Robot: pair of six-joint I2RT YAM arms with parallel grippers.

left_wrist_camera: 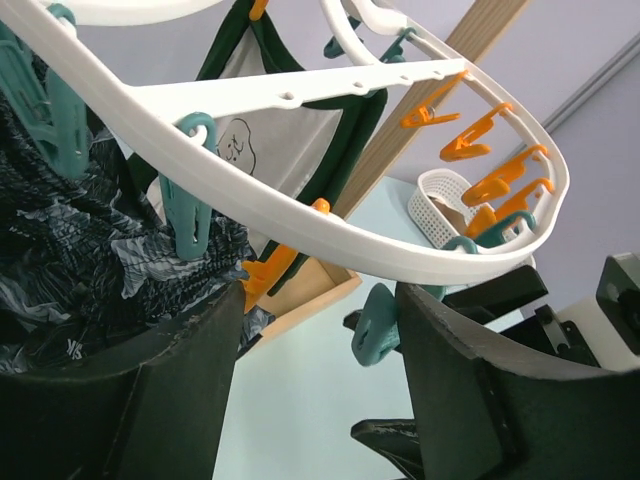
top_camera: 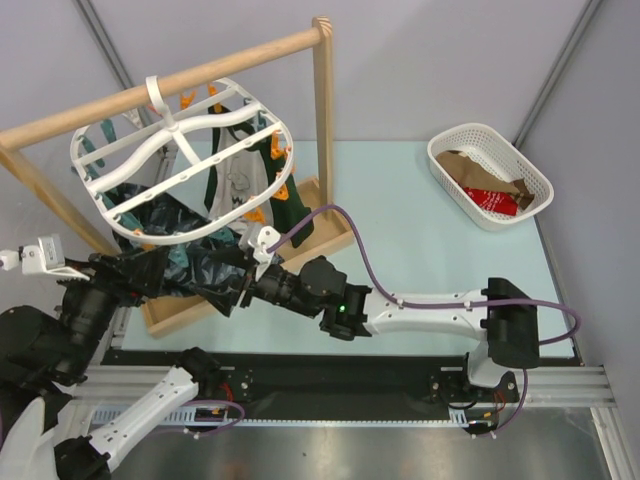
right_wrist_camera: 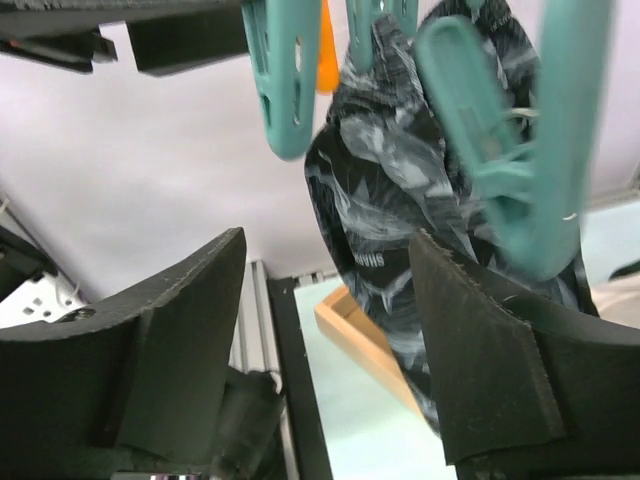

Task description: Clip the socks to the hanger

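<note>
From the white hanger (top_camera: 226,219) hang teal and orange clips. A white shirt with dark green sleeves (top_camera: 238,170) hangs at its far side, near orange clips. A dark, shiny patterned garment (left_wrist_camera: 140,260) hangs at the near left beside a teal clip (left_wrist_camera: 188,215). My left gripper stands part open below the rim, its fingers apart, with another teal clip (left_wrist_camera: 375,325) by its right finger. My right gripper is open below the teal clips, with the dark garment (right_wrist_camera: 375,200) partly behind its right finger.
A wooden stand (top_camera: 323,110) with a base on the table carries the hanger. The white basket (top_camera: 515,160) at the back right holds brown and red items. Both grippers are close together under the hanger's near rim. The table's right half is mostly clear.
</note>
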